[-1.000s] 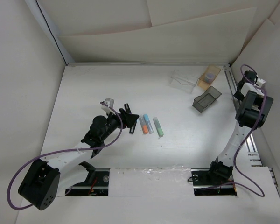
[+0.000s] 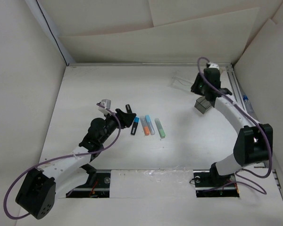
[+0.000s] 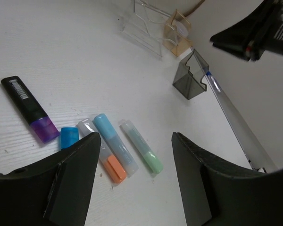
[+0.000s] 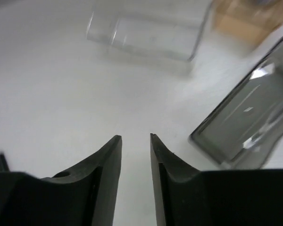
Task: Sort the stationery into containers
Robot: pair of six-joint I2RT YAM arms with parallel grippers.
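Observation:
Several pens and leads lie mid-table: a black-purple one [image 3: 28,106], a blue-capped one [image 3: 69,137], an orange one [image 3: 112,167], a blue one [image 3: 115,143] and a green one [image 3: 141,146]. My left gripper hangs just above them, fingers apart, empty. My right gripper is over the back right, fingers parted and empty, near a grey see-through plastic container [image 4: 240,122], a clear rack [image 4: 155,37] and a wooden holder [image 4: 238,23]. The right wrist view is blurred.
The table's left half [image 2: 89,84] and front middle are clear. Rails and white walls edge the workspace.
My right arm has swung leftward from the far right edge to above the containers. My left arm has barely moved; the objects stay put.

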